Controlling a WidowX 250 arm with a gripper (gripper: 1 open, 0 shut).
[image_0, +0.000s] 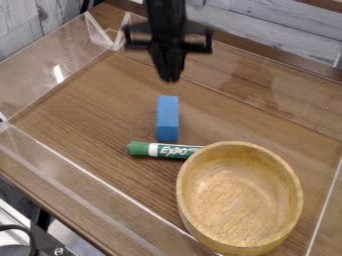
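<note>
My gripper (168, 56) is raised at the top centre, dark and blurred; I cannot tell whether it is open or shut. Below it a blue block (167, 119) lies on the wooden surface, clear of the gripper. A green and white EXPO marker (164, 150) lies crosswise just in front of the block.
A round yellow bowl (238, 195) takes up the front right. The wooden surface (80, 130) is clear to the left and at the back right, with clear walls along the left.
</note>
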